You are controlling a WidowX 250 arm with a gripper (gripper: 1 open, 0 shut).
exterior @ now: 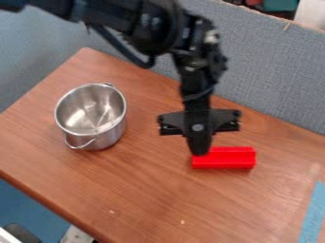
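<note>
The black gripper [199, 142] points down at the left end of a red block [231, 158] on the wooden table, its tip just over or touching the block's back-left part. The gripper looks shut, with nothing visible between its fingers; whether it touches the block is not clear. A steel pot [91, 114] with a wire handle stands on the table to the left.
The table [140, 195] is clear in front and between pot and block. A grey padded wall [273, 71] runs along the back. A blue strip [311, 209] lies at the right edge.
</note>
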